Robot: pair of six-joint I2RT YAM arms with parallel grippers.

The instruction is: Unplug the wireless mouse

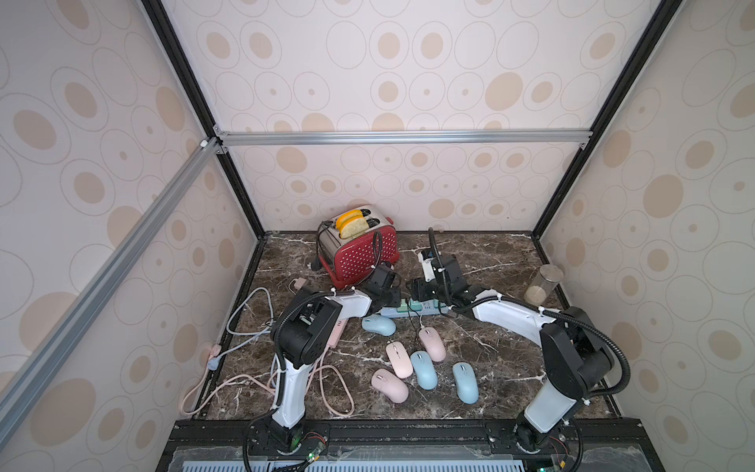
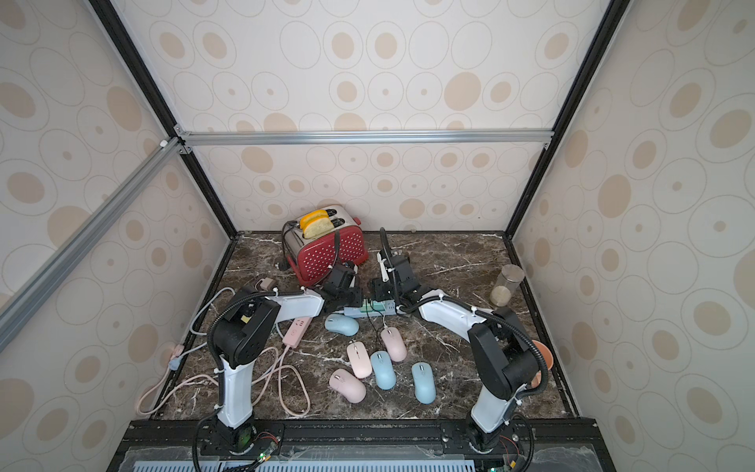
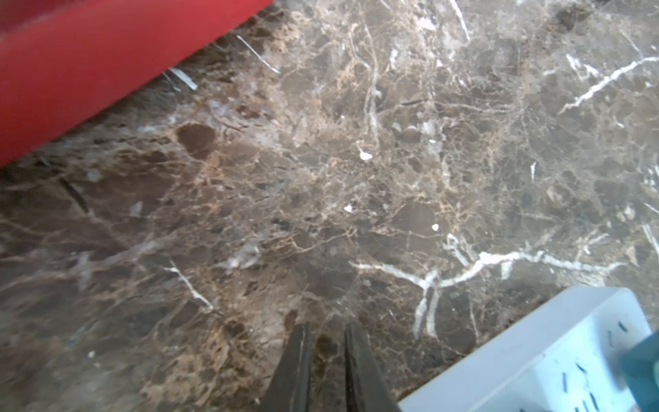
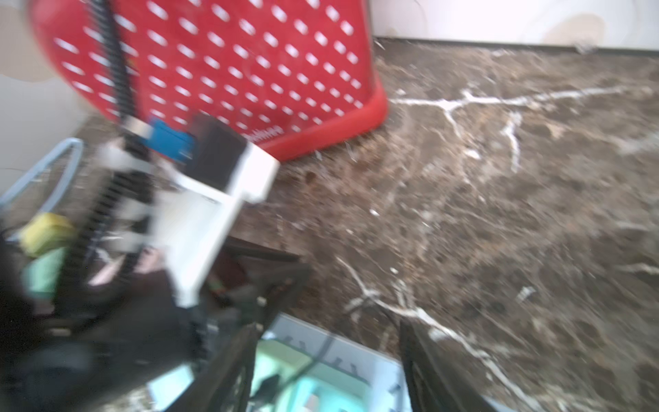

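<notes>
A pale blue power strip [image 3: 494,364] with mint plugs [image 4: 329,391] and thin dark cables lies mid-table, with several pink and blue mice [image 1: 464,381] in front. My left gripper is at the strip's left end; in its wrist view the fingers look nearly together over marble, and whether anything is between them cannot be seen. My right gripper is above the strip's plugs, fingers apart, a dark cable visible between them in the blurred view.
A red toaster [image 1: 354,255] stands behind the left gripper. A pink power strip [image 2: 297,332] with looped cables lies at left, a glass jar [image 1: 542,284] at right. The back right of the table is clear.
</notes>
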